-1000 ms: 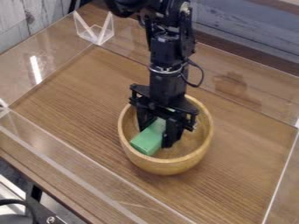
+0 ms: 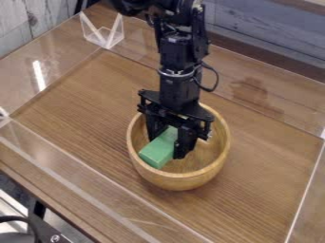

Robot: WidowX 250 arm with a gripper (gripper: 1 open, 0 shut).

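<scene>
A round tan bowl [image 2: 191, 171] stands on the wooden table in the middle of the view. My black gripper [image 2: 172, 129] reaches down from the top into it. A green object [image 2: 159, 147] lies tilted in the bowl, under the fingers at the left side. The gripper is shut on the green object, though the dark fingers partly hide where they meet it.
The wooden tabletop [image 2: 76, 123] is clear to the left and right of the bowl. A clear plastic piece [image 2: 105, 28] is at the back left. Dark cabling shows at the bottom left corner.
The gripper and the green object have shifted very slightly within the bowl; the bowl stays in about the same place.
</scene>
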